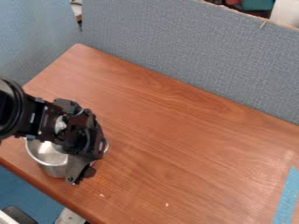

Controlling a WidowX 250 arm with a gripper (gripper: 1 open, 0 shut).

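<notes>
My black gripper (pixel 77 166) reaches in from the left and is low over a silver metal pot (pixel 47 157) at the lower left of the wooden table. Its body covers much of the pot. The fingertips are down at the pot's right side, partly hidden, and whether anything lies between them is unclear.
Grey padded walls (pixel 187 52) border the table at the back and left. A blue tape strip (pixel 288 192) lies at the right edge. The middle and right of the table are clear. The table's front left edge is just beside the pot.
</notes>
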